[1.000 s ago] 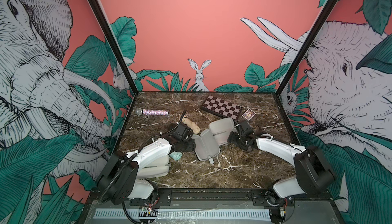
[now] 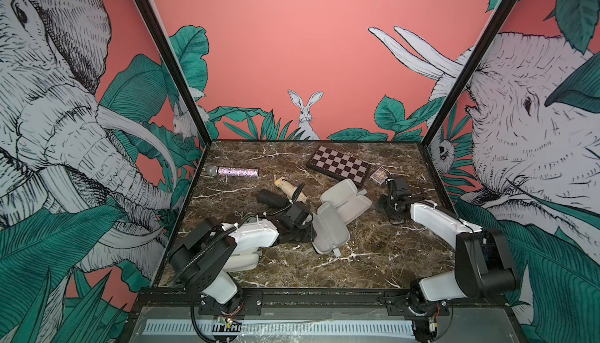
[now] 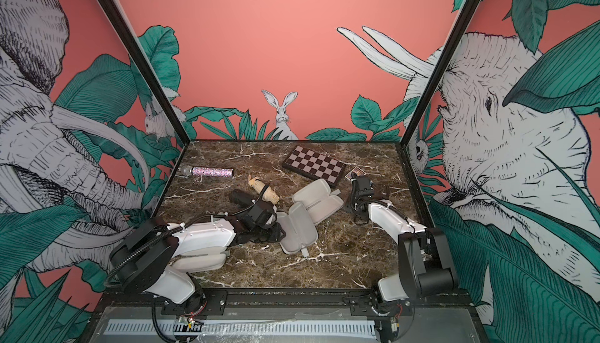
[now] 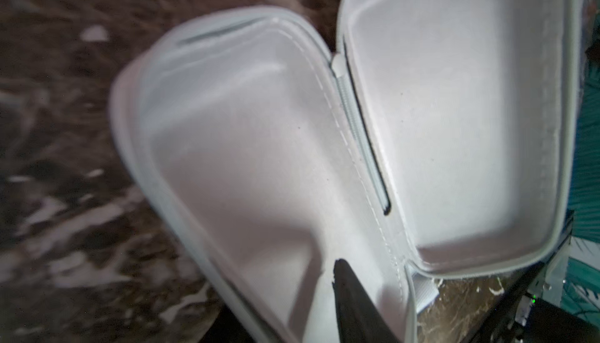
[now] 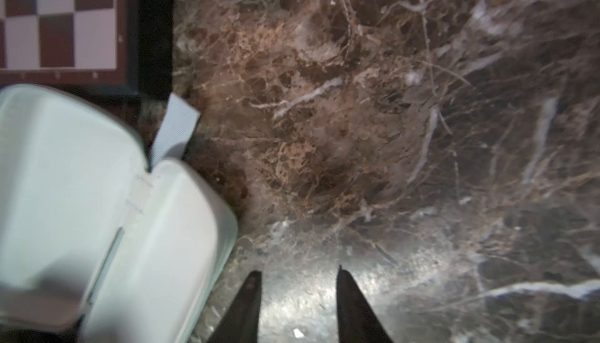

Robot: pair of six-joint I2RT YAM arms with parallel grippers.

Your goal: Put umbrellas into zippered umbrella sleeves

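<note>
Two pale grey zippered cases lie open at mid-table, the near case (image 2: 331, 233) and the far case (image 2: 340, 191); they adjoin. My left gripper is at the near case's left half, partly open. One finger (image 4: 356, 308) is over the inside and the other by the outer wall, which runs between them; a firm hold cannot be told. My right gripper stands partly open over bare table, right of the far case, nothing between its fingers. A glittery pink cylinder (image 2: 237, 172) lies back left. A beige bundle (image 2: 290, 188) lies behind the left gripper.
A third pale case (image 2: 240, 263) sits at the front left, partly under my left arm. The checkerboard box (image 2: 338, 165) and a small card pack (image 2: 378, 175) are at the back. Free table lies at the front right.
My left gripper has moved right and toward the front; the near case has shifted right. My right gripper has backed away to the right. The left arm now hides a small teal item.
</note>
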